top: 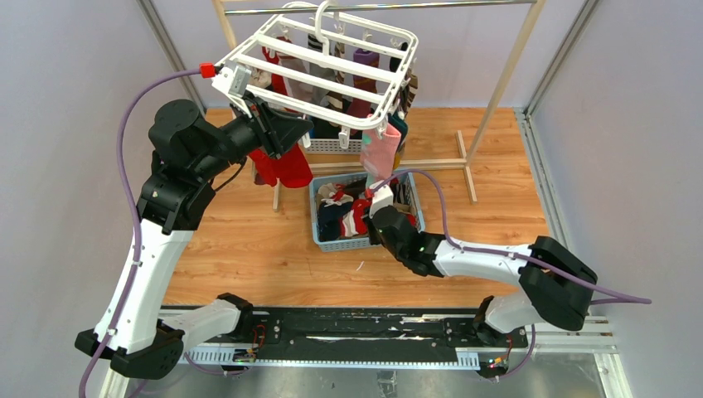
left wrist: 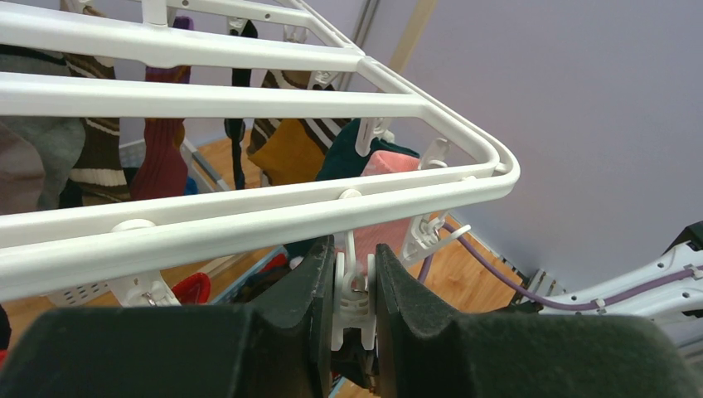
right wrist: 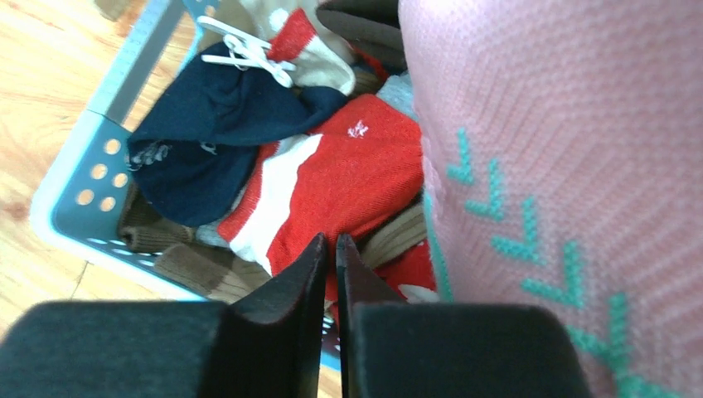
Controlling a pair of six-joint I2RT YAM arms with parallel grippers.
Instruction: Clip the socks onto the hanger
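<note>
The white hanger (top: pixel 332 70) hangs in the upper part of the top view. In the left wrist view, my left gripper is shut on a white clip (left wrist: pixel 354 311) beneath the hanger's front bar. No sock shows in that clip. My right gripper is over the basket of socks, its fingers close together with a thin gap, above a red-and-white sock (right wrist: pixel 356 174). Whether any cloth is between them is unclear. A pink sock (top: pixel 381 145) with teal marks hangs from the hanger's right front corner, close beside my right gripper.
The blue basket (top: pixel 341 245) on the wooden floor holds several socks, including a navy one (right wrist: pixel 224 108) with a loose white clip (right wrist: pixel 249 54) on it. Red cloth (top: pixel 290 166) hangs at left, other socks further back. The floor in front is free.
</note>
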